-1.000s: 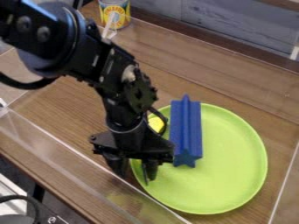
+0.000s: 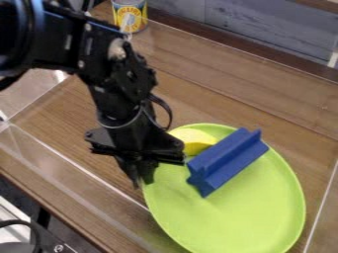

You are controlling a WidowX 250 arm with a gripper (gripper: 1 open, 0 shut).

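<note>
A green oval plate (image 2: 244, 217) lies on the wooden table at the lower right. On its upper part are a blue bar-shaped object (image 2: 227, 158), lying diagonally, and a yellow item (image 2: 199, 136), partly hidden behind it and the gripper. My black gripper (image 2: 142, 170) is low at the plate's left rim, left of the blue object. Its fingertips are dark and partly hidden, and nothing clearly shows between them; it appears shut.
A can (image 2: 129, 14) stands at the back left. The grey back wall runs along the top right. Bare wood is clear behind the plate. A cable (image 2: 27, 225) is at the lower left corner.
My gripper has moved left and a little up in the view. The blue object has swung from upright in the image to diagonal, and the plate has shifted slightly.
</note>
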